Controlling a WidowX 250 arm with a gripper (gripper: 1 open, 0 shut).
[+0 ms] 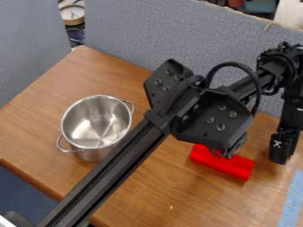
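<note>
A red block [221,164] lies on the wooden table [142,204], partly behind the black robot arm [196,111], which crosses the view from lower left to upper right. The gripper [284,142] points down at the far right, just above or at the table, to the right of the red block. Its fingers are small and dark, and no object shows between them. A steel pot [89,129] with wire handles stands on the left of the table.
Grey padded walls [166,40] bound the back and left. The table's upper left and lower middle are bare. A blue piece shows at the bottom right corner.
</note>
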